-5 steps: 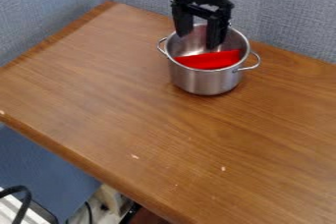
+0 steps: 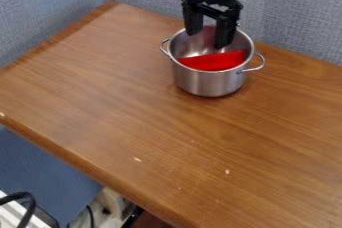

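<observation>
A steel pot (image 2: 206, 80) with two side handles stands on the wooden table (image 2: 107, 102) toward the back right, with a red object (image 2: 214, 59) lying inside it. My black gripper (image 2: 210, 27) hangs from above over the back of the pot's mouth, open, its fingers apart. I see nothing held in it.
The left and front of the table are bare. Grey padded walls (image 2: 291, 17) rise behind and to the left. Black cables (image 2: 19, 200) and other items sit low at the bottom left, beyond the table's edge.
My gripper has shifted slightly, rightward and up compared with about a second ago. The pot and red object look unmoved.
</observation>
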